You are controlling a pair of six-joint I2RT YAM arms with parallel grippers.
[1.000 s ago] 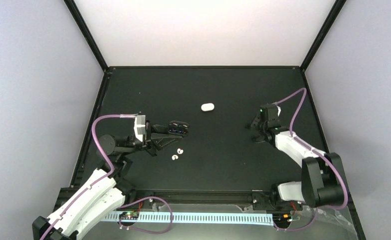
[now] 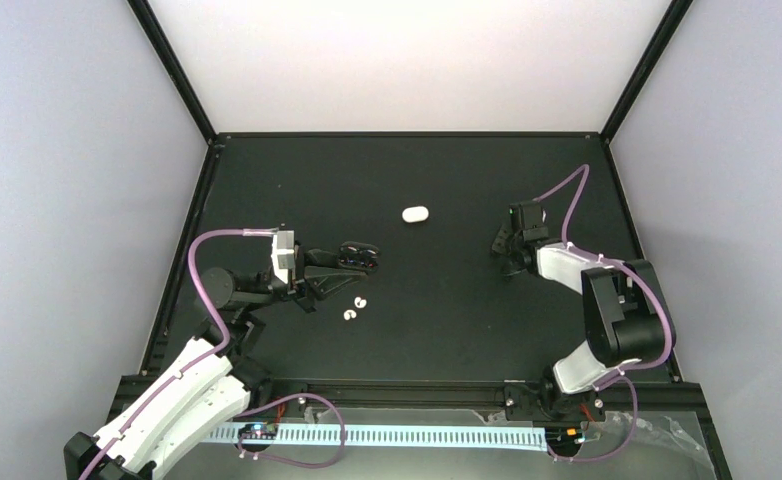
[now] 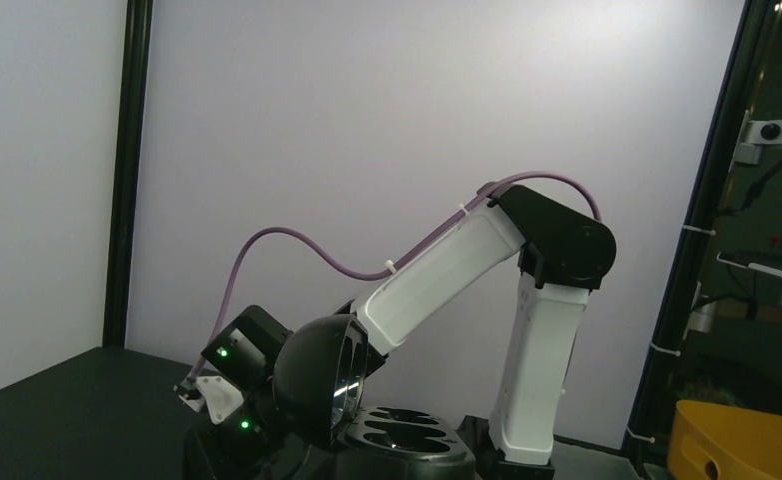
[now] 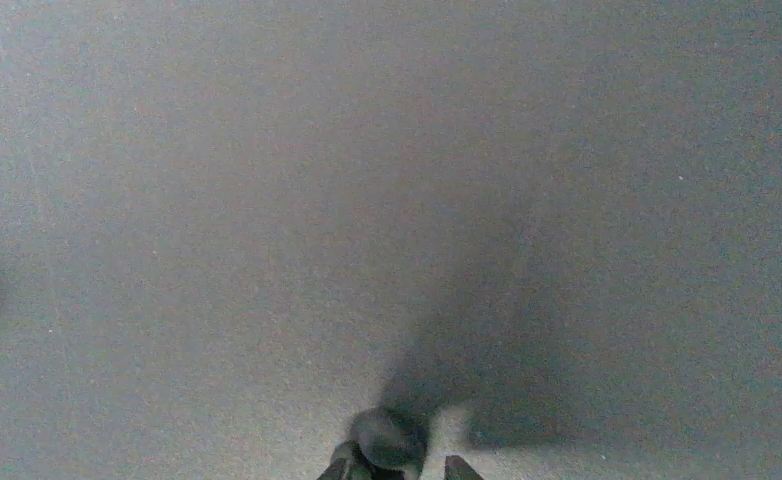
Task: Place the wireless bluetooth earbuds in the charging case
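My left gripper [image 2: 347, 267] is shut on a black charging case [image 2: 358, 256] and holds it up over the left half of the table. In the left wrist view the case's rounded lid [image 3: 312, 370] stands open, and two hollows show empty in its base [image 3: 407, 447]. My right gripper points down at the table on the right, its fingertips [image 4: 460, 469] apart at the bottom of the right wrist view. Between them shows a dark rounded piece [image 4: 387, 437], perhaps a black earbud; whether the fingers touch it I cannot tell.
Two small white pieces [image 2: 360, 302] lie just in front of the left gripper. A white oblong case [image 2: 415, 214] rests near the table's middle. Bare black table [image 2: 437, 310] stretches between the arms.
Over the last second the right arm has moved a little to the left and toward the back, its gripper turning slightly. The left arm and the case have stayed put.
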